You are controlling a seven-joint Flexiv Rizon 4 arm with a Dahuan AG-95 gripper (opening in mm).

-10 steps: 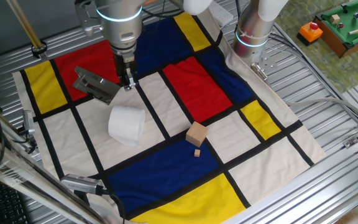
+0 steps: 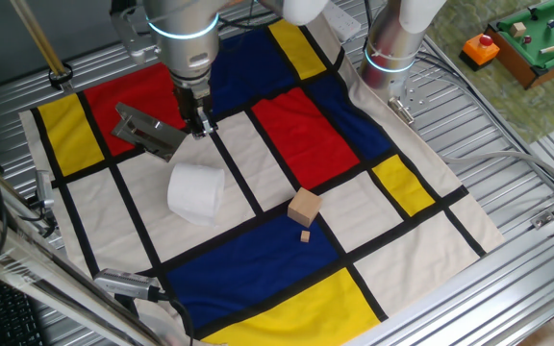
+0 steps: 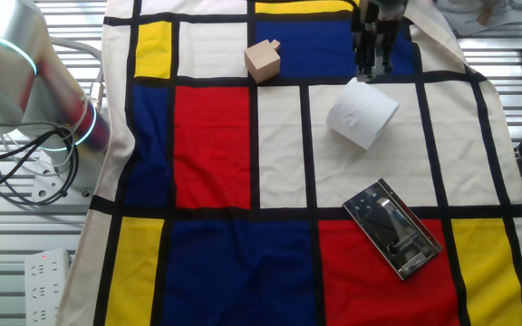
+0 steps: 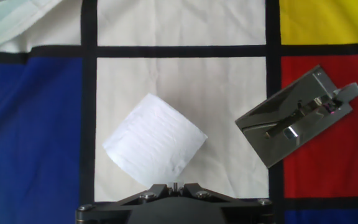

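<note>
A white paper roll [image 2: 196,193] lies on its side on a white patch of the cloth. Behind it in exterior view 1 is a shiny metal holder [image 2: 149,132] with a bar across its plate; exterior view 2 shows this holder [image 3: 392,228] resting mostly on a red patch. My gripper [image 2: 203,131] hangs above the cloth, apart from both. From the wrist, the roll [image 4: 156,140] appears just beyond the gripper, and the holder [image 4: 298,116] is off to the right. The fingertips meet, with nothing visible between them.
A wooden cube [image 2: 304,207] and a tiny wooden cube [image 2: 305,236] sit near the blue patch. Colored cloth [image 2: 383,269] covers the table, with open room at its right. A metal column [image 2: 392,58] stands at the back edge. A small pool table [image 2: 537,43] is far off.
The arm's wrist has shifted very slightly in exterior view 1. The roll, holder and cubes have stayed where they were.
</note>
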